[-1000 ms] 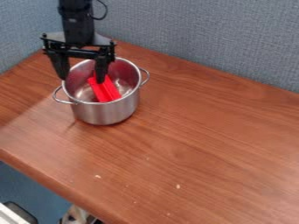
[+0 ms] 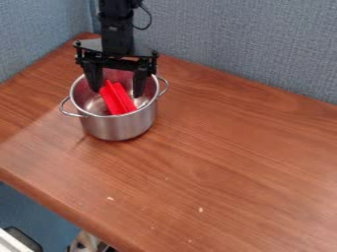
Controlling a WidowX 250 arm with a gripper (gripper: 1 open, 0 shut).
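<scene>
A steel pot [image 2: 114,125] with two side handles stands on the wooden table [image 2: 237,157], left of the middle. Inside it lies a red object [image 2: 116,97], elongated and leaning along the bowl. The black gripper [image 2: 116,77] is over the pot's mouth with its fingers spread open, one toward each side, partly hiding the back rim and upper interior.
Grey-blue padded walls stand behind and to the left. The table's front left edge drops to a blue floor, with some dark equipment at the bottom left corner. The right side of the table is clear.
The gripper has moved right, from over the pot's left part to more centrally over it. The pot and red object look unmoved.
</scene>
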